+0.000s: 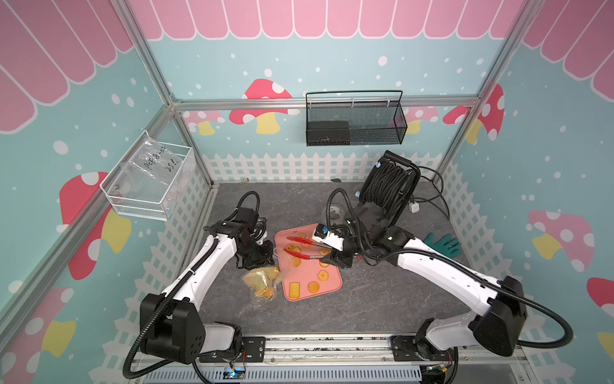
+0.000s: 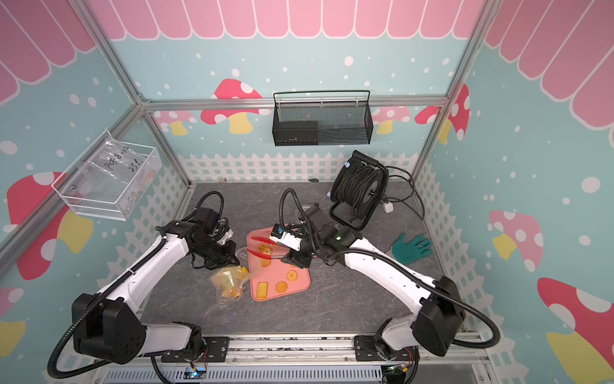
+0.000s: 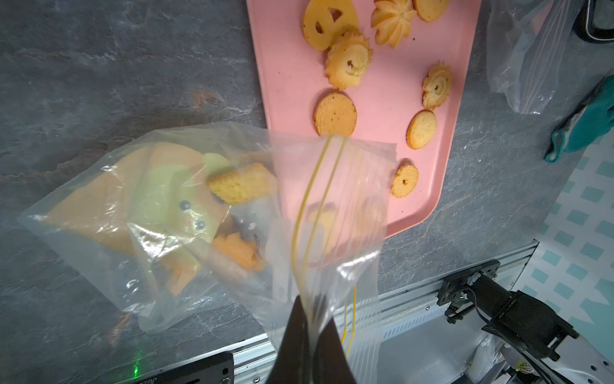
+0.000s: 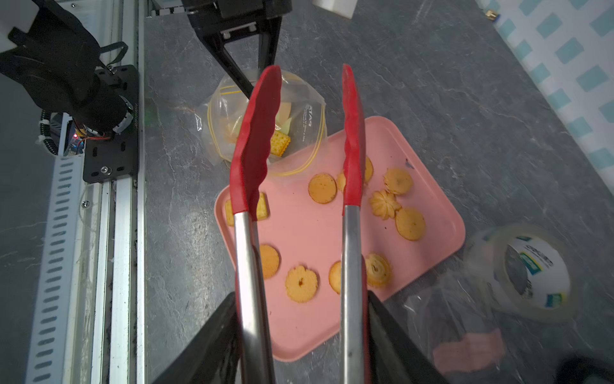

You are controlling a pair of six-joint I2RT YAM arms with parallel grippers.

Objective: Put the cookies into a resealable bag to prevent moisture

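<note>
The clear resealable bag [image 3: 172, 217] hangs from my left gripper, which is shut on the edge of its mouth. Several cookies show inside, among them a yellow square cookie [image 3: 243, 183]. Its mouth gapes over the left edge of the pink tray [image 4: 300, 224]. My right gripper has red-tipped tongs [image 4: 352, 268] between its fingers. The tong arms are spread, with nothing between their tips, above the tray. Several cookies still lie on the tray, such as a round cookie [image 3: 335, 115] and a square cookie [image 1: 294, 290].
Beyond the tray stand a tape roll [image 4: 531, 268] and another clear plastic bag [image 3: 524, 51]. A black cable reel [image 1: 389, 188] occupies the back right, a teal glove [image 1: 443, 245] the right side. Table between tray and front rail is clear.
</note>
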